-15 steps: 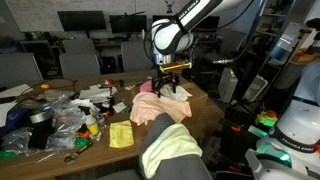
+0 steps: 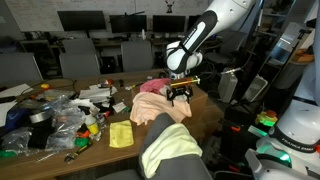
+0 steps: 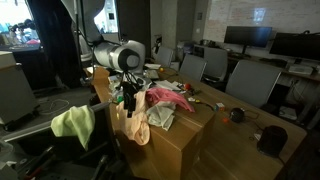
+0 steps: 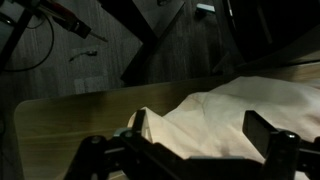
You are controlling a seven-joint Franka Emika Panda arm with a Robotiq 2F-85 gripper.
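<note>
A peach cloth [image 2: 160, 107] lies rumpled on the wooden table, close to its right end. In exterior view 2 part of this cloth [image 3: 138, 130] hangs down over the table's edge. My gripper [image 2: 180, 97] is over the cloth's right part, pointing down. From the wrist, the gripper is open, its dark fingers [image 4: 130, 153] wide apart. Pale cloth [image 4: 215, 120] spreads below and between them, near the table edge. Whether the fingertips touch the fabric cannot be made out.
A yellow cloth [image 2: 121, 134] lies flat on the table to the left, near bottles [image 2: 92, 125] and clear plastic bags [image 2: 68, 129]. A pink cloth [image 3: 170, 98] and several other fabrics are heaped behind the peach one. Office chairs [image 2: 75, 66] stand along the far side.
The arm has swung to the right and toward the table's near edge in exterior view 1, and its gripper is lower over the cloth. The peach cloth looks unmoved.
</note>
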